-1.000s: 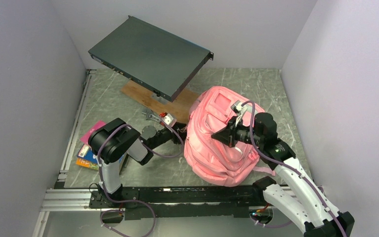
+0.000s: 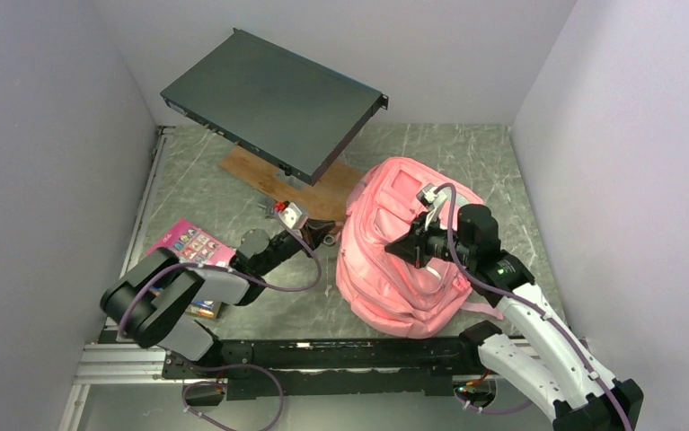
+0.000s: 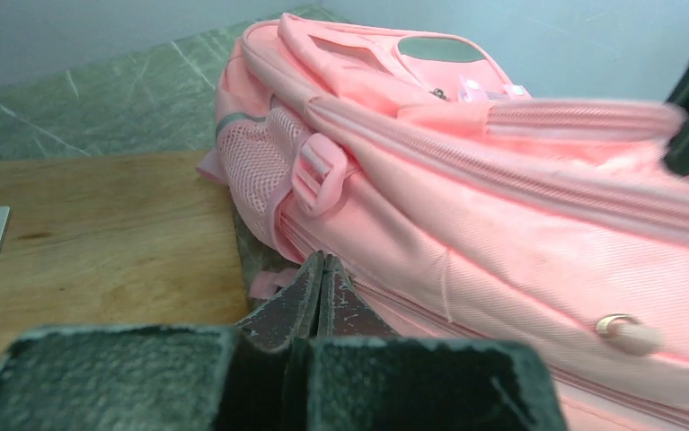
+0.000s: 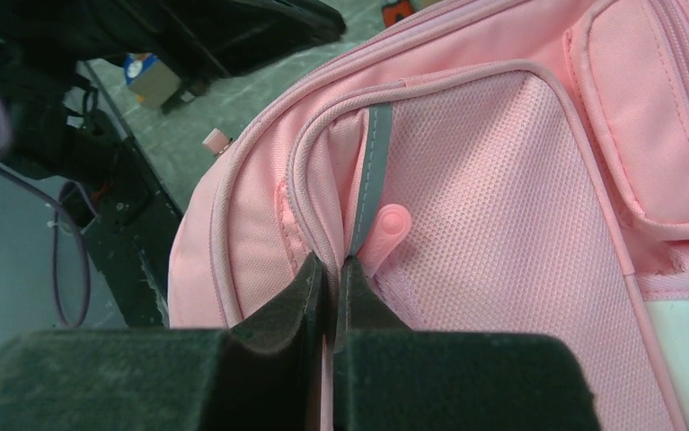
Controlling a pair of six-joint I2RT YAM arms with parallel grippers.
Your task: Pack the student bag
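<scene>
The pink backpack [image 2: 372, 287] lies flat on the right of the marble table, its side pocket, buckle [image 3: 318, 171] and zips showing in the left wrist view. My right gripper is shut on a piped fold of the backpack's fabric, beside a pink zip pull [image 4: 388, 229]. My left gripper [image 2: 325, 230] is at the bag's left side, shut, with nothing visible between its fingertips. Books [image 2: 179, 240] lie at the far left, partly hidden under the left arm.
A dark metal panel [image 2: 273, 99] is raised at the back over a wooden board [image 2: 242, 162]. Walls close in at the left, right and back. Some bare table shows behind the bag and along the left.
My left arm has pulled back toward the left, lifting its gripper slightly away from the bag's edge. The right arm holds its place on the backpack.
</scene>
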